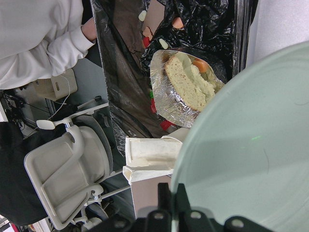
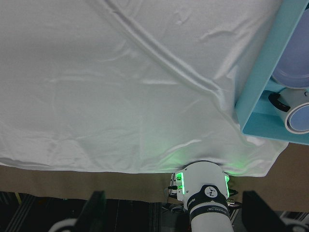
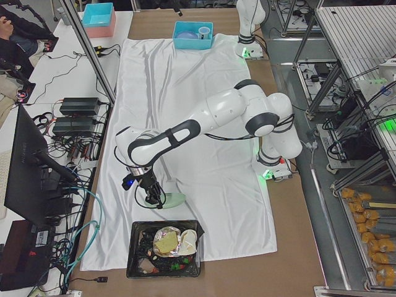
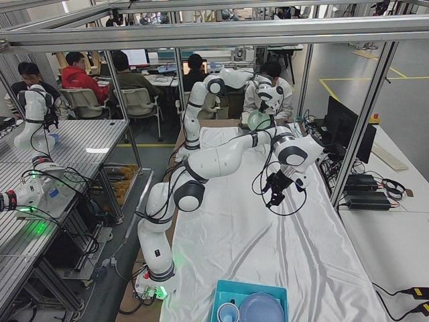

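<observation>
A pale green plate [image 3: 173, 199] [image 1: 246, 140] is tilted beside a black lined bin [image 3: 137, 244]. My left gripper [image 3: 151, 197] is shut on its rim. In the bin lie bread [image 1: 186, 84] on foil, a white carton [image 1: 147, 154] and small scraps. My right gripper [image 4: 275, 189] is over the white cloth at the other end; in its wrist view its two fingers [image 2: 94, 212] stand wide apart with nothing between.
A blue tray [image 4: 221, 295] [image 2: 256, 106] with a plate [image 4: 261, 310] and mug [image 4: 228, 314] stands at the far end of the cloth [image 3: 204, 154]. The middle of the cloth is clear. A monitor [image 3: 31, 173] stands alongside; a person sits beyond the bin.
</observation>
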